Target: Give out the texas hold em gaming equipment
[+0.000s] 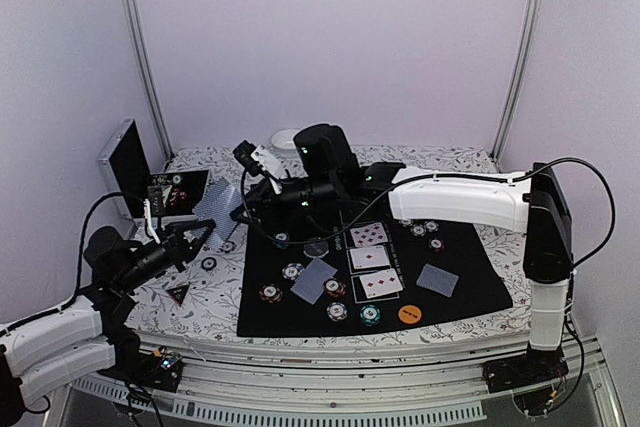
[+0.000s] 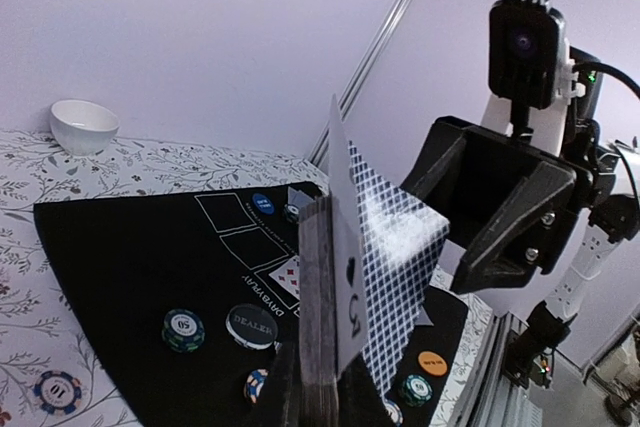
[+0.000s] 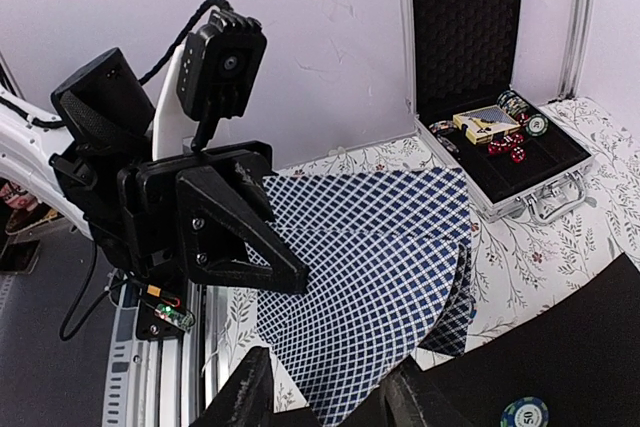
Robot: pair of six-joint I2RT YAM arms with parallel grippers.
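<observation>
My left gripper [image 1: 207,231] is shut on blue-checked playing cards [image 1: 216,209], held up left of the black mat [image 1: 262,292]. In the left wrist view, the card stack [image 2: 318,312] stands edge-on, with one card [image 2: 392,267] bent out towards the right arm. My right gripper [image 1: 243,213] is at the cards' other side. Its fingers [image 3: 250,387] stand apart in the right wrist view, and a lower corner of the cards [image 3: 350,317] reaches between them. Whether they touch it is unclear. Face-up cards [image 1: 367,257] and face-down cards [image 1: 437,280] lie on the mat.
Chip stacks [image 1: 370,315], a dealer button [image 2: 251,326] and an orange disc [image 1: 410,315] are on the mat. An open case with chips and dice stands at the back left. A white bowl [image 2: 84,127] sits behind. The right arm spans above the mat.
</observation>
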